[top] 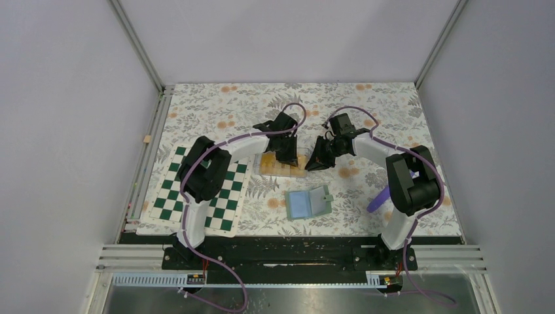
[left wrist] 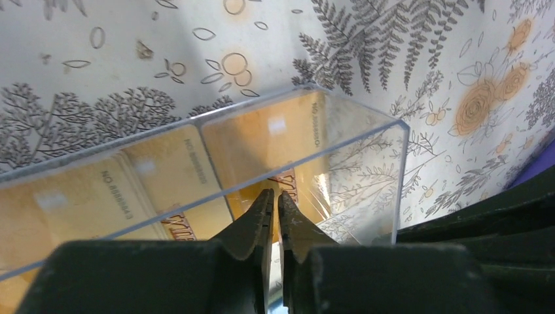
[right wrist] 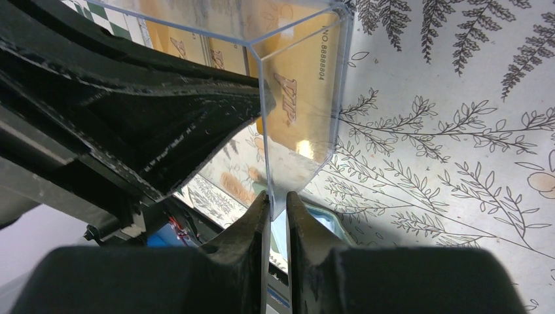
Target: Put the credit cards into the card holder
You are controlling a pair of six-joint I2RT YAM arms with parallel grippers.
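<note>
A clear acrylic holder [top: 265, 169] holding several gold cards sits mid-table. In the left wrist view the cards [left wrist: 167, 167] stand in a row inside it. My left gripper is shut at the holder, over a gold card; what lies between its tips is hard to make out, perhaps a card edge. My right gripper is shut on the holder's clear end wall [right wrist: 268, 157]. The left gripper's dark body crosses the right wrist view beside that wall.
A green-edged tray with blue and grey panels [top: 300, 204] lies in front of the holder. A checkered board [top: 222, 212] is at the left, a purple object [top: 376, 201] at the right. The back of the table is clear.
</note>
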